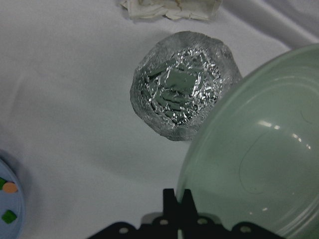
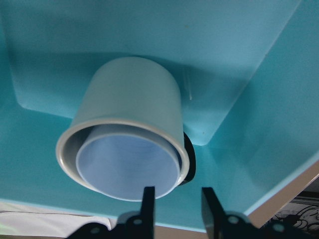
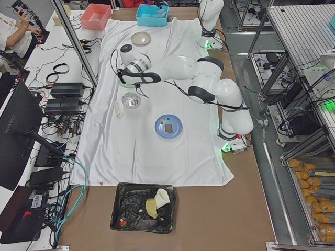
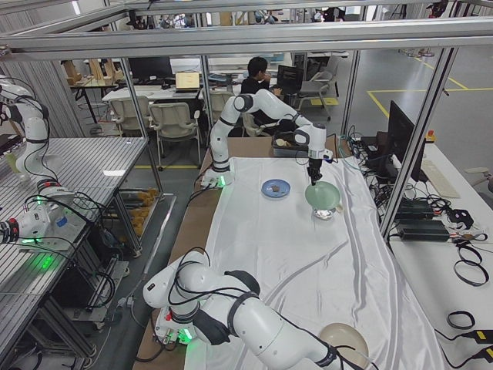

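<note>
My left gripper is shut on the rim of a pale green plate (image 1: 254, 149), held above the cloth beside a crumpled foil dish (image 1: 174, 89); a crumpled pale wrapper (image 1: 169, 7) lies behind that. A blue plate (image 3: 167, 133) with small pieces on it sits nearer the middle. In the right wrist view my right gripper stands open at a cyan bin (image 2: 254, 114), facing a pale cup (image 2: 122, 87) standing upright with a light blue cup (image 2: 124, 164) nested inside.
A beige plate (image 3: 141, 37) lies toward the far end, near a pink bin (image 3: 96, 16). A black lined tray (image 3: 141, 225) with scraps stands on the bare near end. The cloth is mostly clear.
</note>
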